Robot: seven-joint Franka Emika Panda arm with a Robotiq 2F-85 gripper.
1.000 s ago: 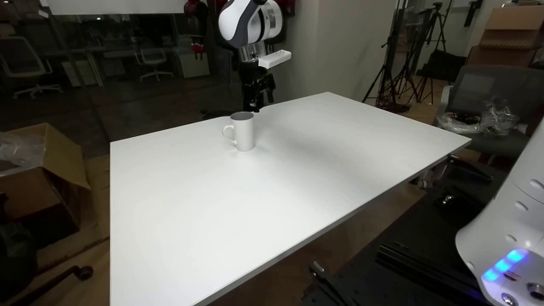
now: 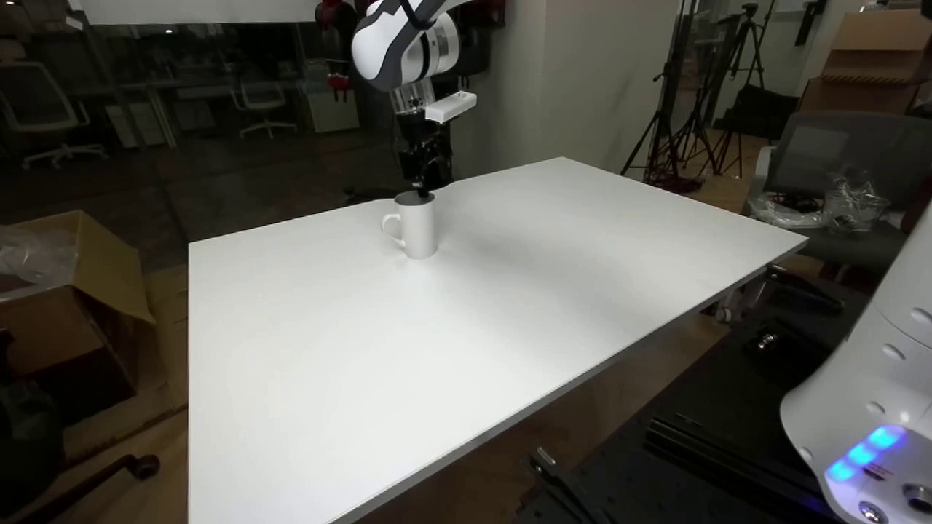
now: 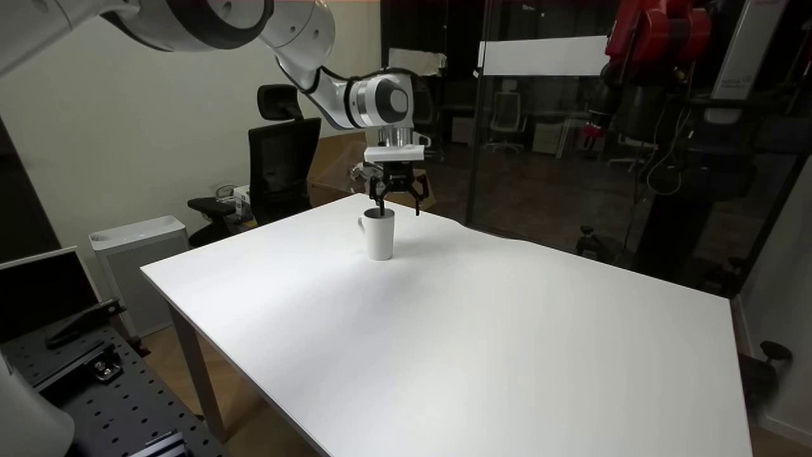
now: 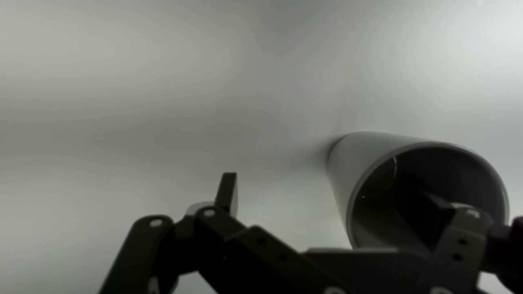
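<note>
A white mug (image 2: 419,228) with grey inside stands upright on the white table, its handle on the left in both exterior views. My gripper (image 3: 399,213) is open above it, fingers pointing down. One finger (image 3: 382,206) reaches into the mug's mouth, while the other hangs outside, to the right of the mug in exterior view 2. In the wrist view the mug (image 4: 350,171) is at the lower right with a finger over its opening. The outer finger (image 4: 226,193) is well clear of the mug's wall, over bare table.
The white table (image 2: 376,375) is otherwise empty, with wide free room around the mug. Its far edge lies a short way behind the mug in exterior view 1. A cardboard box (image 2: 70,306) sits off the table to the left.
In exterior view 1 the gripper has moved left and slightly down, from behind and right of the mug to over it, with a finger at its mouth. The mug has not moved.
</note>
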